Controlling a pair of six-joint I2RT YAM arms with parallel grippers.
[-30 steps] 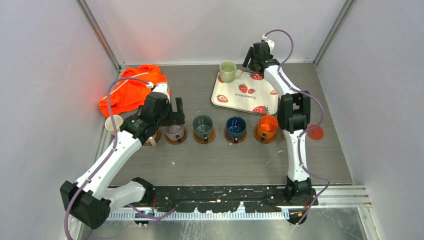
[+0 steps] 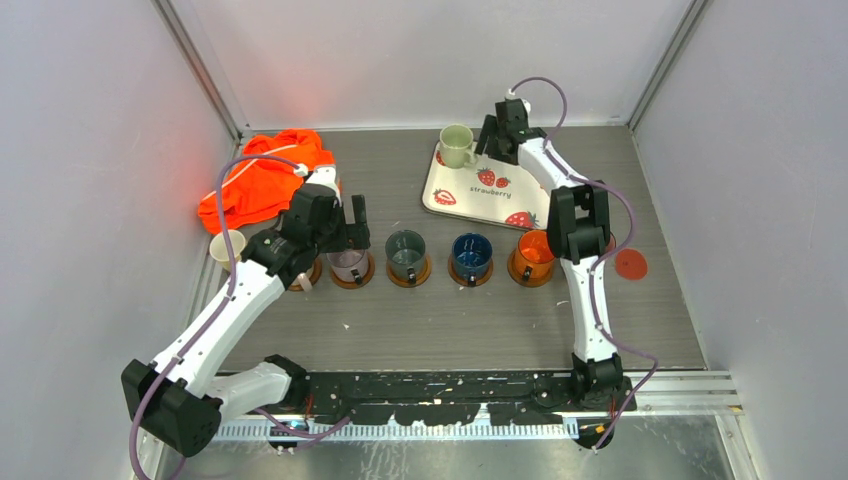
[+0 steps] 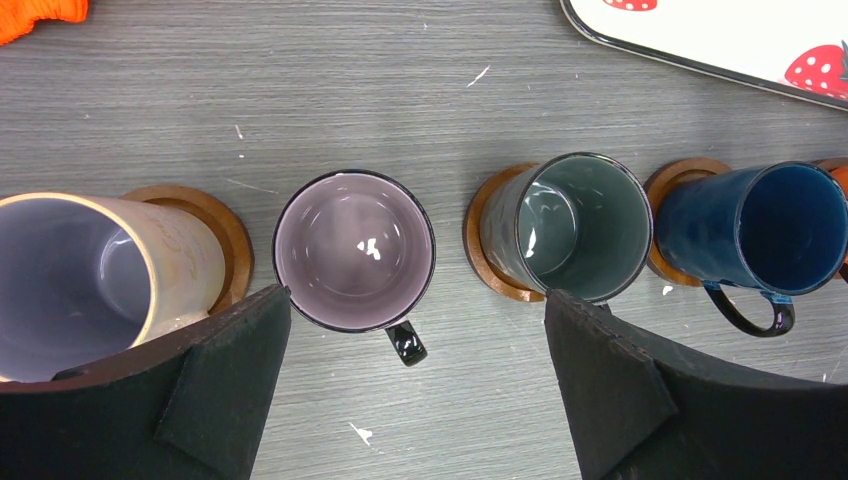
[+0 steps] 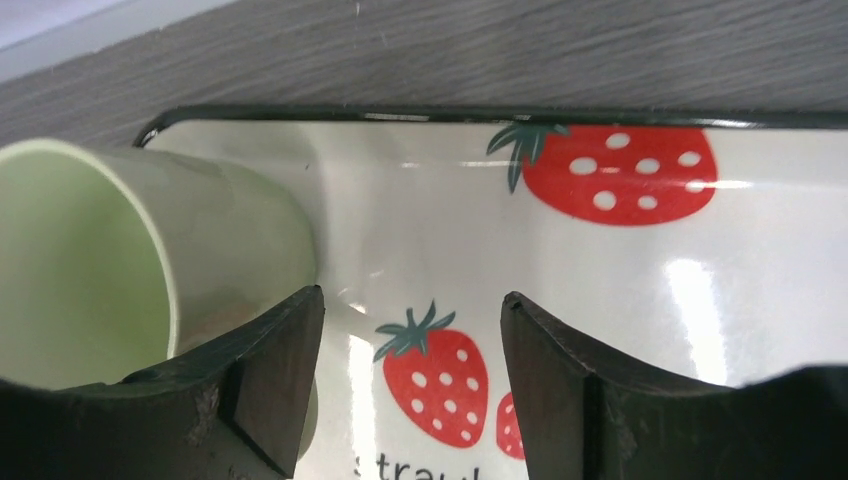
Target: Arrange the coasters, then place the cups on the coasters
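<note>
A light green cup (image 2: 456, 146) stands upright at the back left corner of the strawberry tray (image 2: 465, 205). Its handle side faces my right gripper, which hovers just right of it with parted fingers and nothing held. In the right wrist view one finger (image 4: 275, 375) overlaps the cup's side and mostly covers the handle; contact cannot be told. A round red coaster (image 2: 630, 264) lies bare at the table's right side, with a second red edge partly behind the right arm. Over the mauve cup (image 3: 355, 250), my left gripper is open and empty.
Grey (image 2: 406, 252), blue (image 2: 472, 256) and orange (image 2: 534, 256) cups stand in a row on brown coasters, with cream cups at the left. An orange cloth (image 2: 265, 180) lies at the back left. The front strip of table is clear.
My right gripper has moved left and slightly toward the front, closer to the green cup's handle. The cup, the tray and the left arm have stayed put.
</note>
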